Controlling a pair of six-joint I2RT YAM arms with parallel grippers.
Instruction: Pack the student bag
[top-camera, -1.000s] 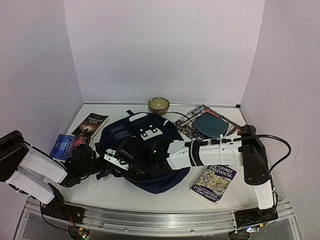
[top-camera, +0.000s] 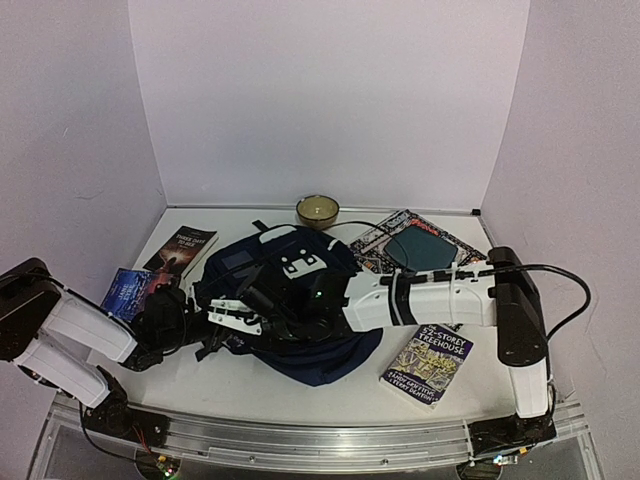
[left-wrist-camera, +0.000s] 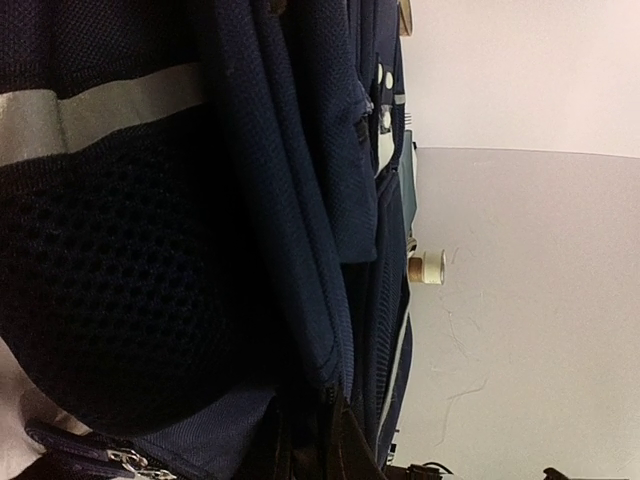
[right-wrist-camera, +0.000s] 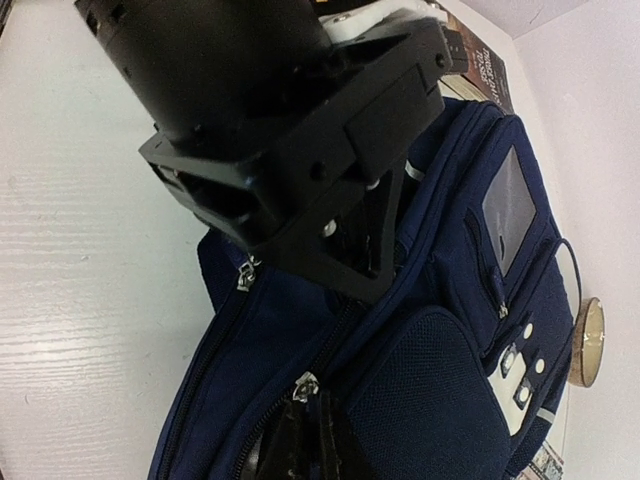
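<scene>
A navy backpack (top-camera: 300, 262) lies in the middle of the table, partly covered by my right arm. In the left wrist view, its padded edge (left-wrist-camera: 315, 330) runs down between the dark fingers of my left gripper, which look shut on it. My right gripper is at the bag's zipped side, its fingers close together at a metal zipper pull (right-wrist-camera: 306, 384), seemingly pinching it. Part of the zip beside the fingers is parted. From above, the fingertips of both grippers are hidden. A treehouse book (top-camera: 428, 364) lies front right, and a dark-covered book (top-camera: 182, 250) back left.
A blue book (top-camera: 126, 293) lies beside the left arm. At the back stands a bowl (top-camera: 318, 210). A teal pouch (top-camera: 420, 249) rests on a patterned flat item (top-camera: 450, 240) at back right. Both arms meet closely over the bag's left side.
My right arm has shifted slightly to the right over the bag, and the bag's front edge has moved a little with it. My left arm has stayed nearly still.
</scene>
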